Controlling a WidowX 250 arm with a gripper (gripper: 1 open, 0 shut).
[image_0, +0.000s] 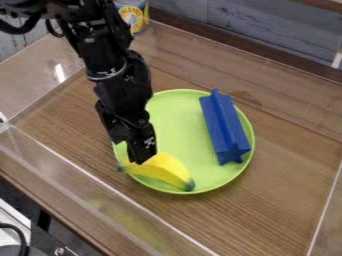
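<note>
My black gripper (131, 140) hangs over the left part of a green plate (181, 108), its tip low beside a yellow banana (166, 172). The banana lies at the front of the plate. A blue wedge-like block (225, 128) lies on the plate's right side. The fingers are dark and overlap in this view, so their opening is hard to see.
Bare wooden table (281, 190) is free to the right and front. A yellow object (134, 16) stands at the back, behind the arm. A clear edge strip runs along the front left.
</note>
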